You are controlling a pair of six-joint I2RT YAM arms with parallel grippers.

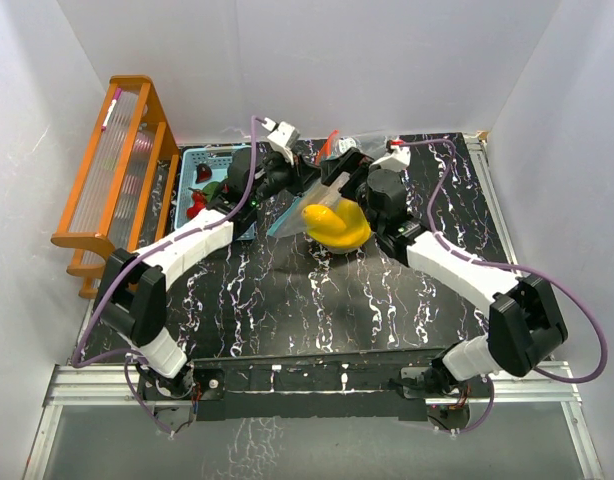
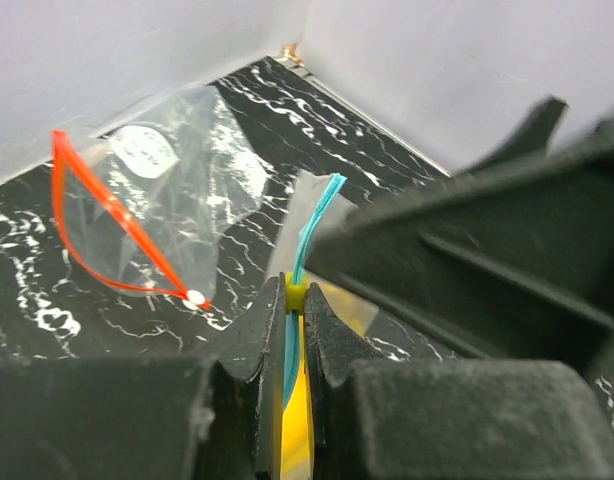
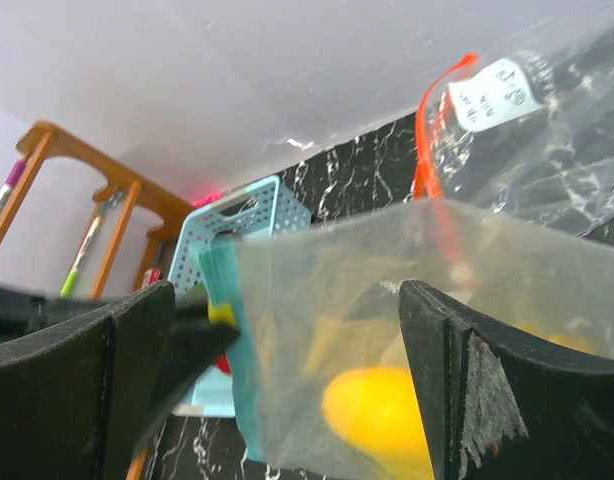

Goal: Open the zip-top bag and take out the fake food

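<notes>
A clear zip bag with a teal top edge (image 2: 324,205) hangs over the counter, yellow fake food (image 1: 337,228) inside it. My left gripper is shut on the bag's teal edge, where a small yellow piece (image 2: 296,292) shows between the fingertips. In the top view my right gripper (image 1: 339,168) stands close by on the right. Its fingers are open; the dark fingers (image 3: 442,370) are wide apart, with the bag's clear film (image 3: 322,290) showing between and beyond them. Whether those fingers touch the film I cannot tell.
Behind lies another clear bag with a red-orange zip (image 2: 122,215). A light blue basket (image 1: 183,190) with red and green food stands at the left, beside a wooden rack (image 1: 137,140). The front of the dark counter (image 1: 277,315) is clear.
</notes>
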